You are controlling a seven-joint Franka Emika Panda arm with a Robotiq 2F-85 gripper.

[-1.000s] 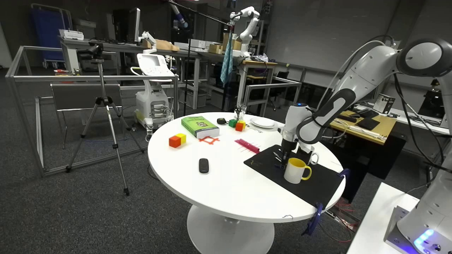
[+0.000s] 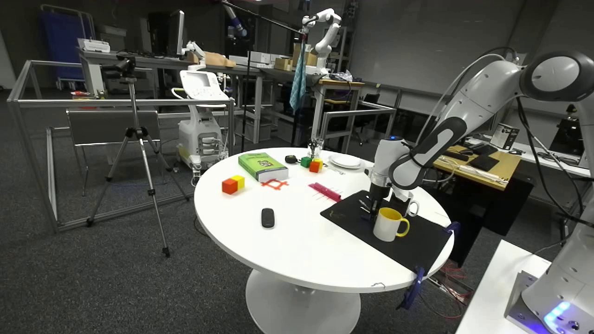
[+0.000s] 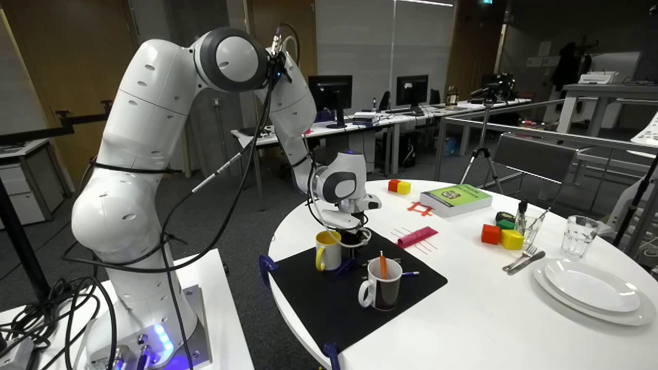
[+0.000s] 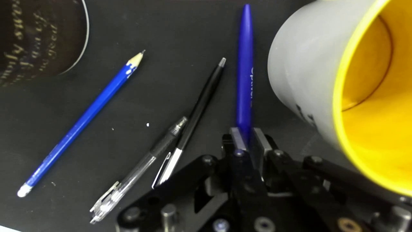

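Observation:
In the wrist view a blue-purple pen [image 4: 245, 73] runs straight out from my gripper, which is shut on its near end; one metal finger [image 4: 262, 141] presses from the right. The pen appears low over the black mat [image 4: 173, 31]. To its left are a black pen [image 4: 201, 104], a clear pen [image 4: 143, 166] and a blue pencil [image 4: 83, 121]. Close on the right stands a white mug with a yellow inside [image 4: 309, 65]. A dark mug [image 4: 42, 38] is at upper left; in exterior view 2 this dark mug [image 3: 387, 295] has an orange pencil [image 3: 383, 265] in it.
Farther along the round white table [image 3: 469, 296] are a green book [image 3: 457, 198], a pink rolled strip [image 3: 417, 237], coloured cubes [image 3: 491, 234], glasses [image 3: 580, 236] and plates [image 3: 592, 287]. A dark oblong device [image 2: 267, 217] lies on open tabletop. Blue clamps [image 2: 412, 289] grip the mat's edge.
Scarcely anything differs in exterior view 1. The arm and gripper stay beside the yellow-lined mug, with at most a very slight shift; the mugs have not moved.

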